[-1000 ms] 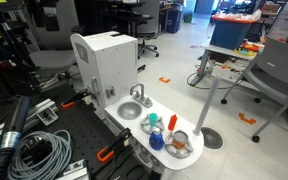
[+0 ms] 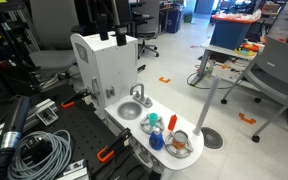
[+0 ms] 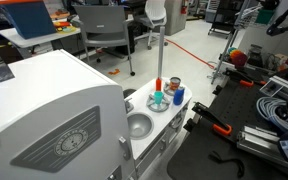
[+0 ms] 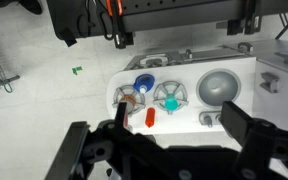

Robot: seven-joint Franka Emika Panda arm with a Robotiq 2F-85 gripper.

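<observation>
My gripper hangs high over the white cabinet in exterior view 1, its fingers apart and empty. In the wrist view the open gripper looks down on the toy kitchen counter from well above. Across the counter stand a blue cup or bottle, a teal cup and an open tin can. An orange-red bottle stands near them. The can and teal cup sit on round burners. A round sink with a faucet appears empty.
The white cabinet rises at the sink end of the counter. Black rails, orange-handled clamps and a coiled cable lie on the dark table. Chairs and a blue-topped table stand behind. Above the counter, the space is clear.
My gripper has come into exterior view 1 from the upper left and now hangs above the cabinet. The objects on the counter have not moved.
</observation>
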